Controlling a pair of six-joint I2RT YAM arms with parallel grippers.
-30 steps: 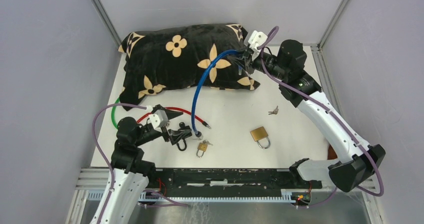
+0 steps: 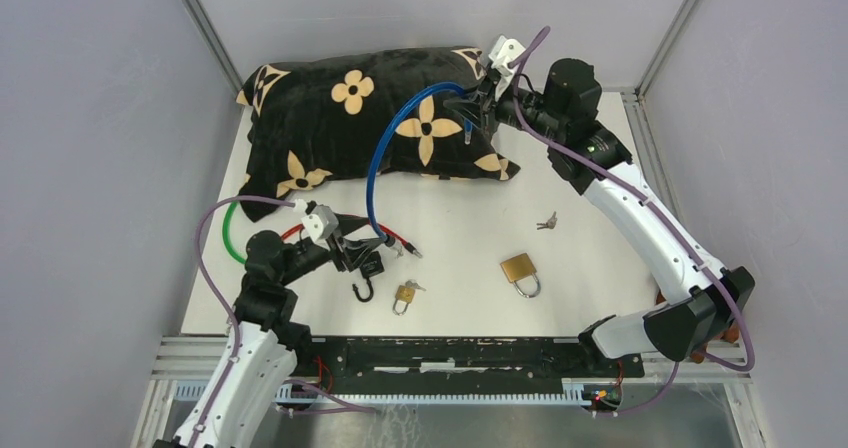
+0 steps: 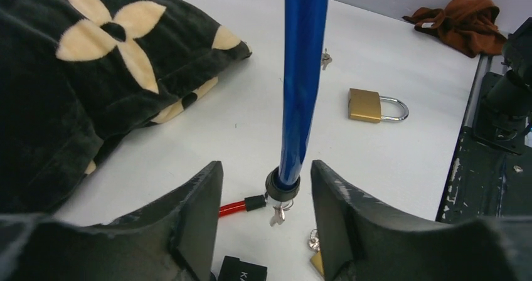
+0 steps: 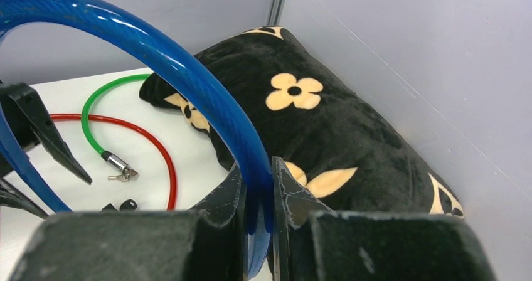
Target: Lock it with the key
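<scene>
In the right wrist view the blue cable lock point(image 4: 188, 71) runs between my right gripper's nearly closed fingers point(image 4: 282, 184), which are shut on it. From my right gripper point(image 2: 466, 110) the cable arches over and hangs toward the left; its other end dangles low. That end carries a black-collared lock head point(image 3: 282, 189) with a small silver key point(image 3: 276, 217) below it. My left gripper is open; the hanging end appears between its fingers in the left wrist view, with no visible contact. Whether it is inside the fingers or just beyond cannot be told.
Near the left arm lie red point(image 2: 393, 232) and green point(image 2: 228, 238) cable locks, a black padlock point(image 2: 371, 265) and a small brass padlock with keys point(image 2: 404, 295). A large brass padlock point(image 2: 519, 268) and loose keys point(image 2: 548, 222) lie right. A dark pillow point(image 2: 370, 128) fills the back.
The cable's hanging end has swung about, now lying left of where it was. My left gripper has shifted slightly right since about a second ago. My right gripper has drifted a little left, still holding the cable.
</scene>
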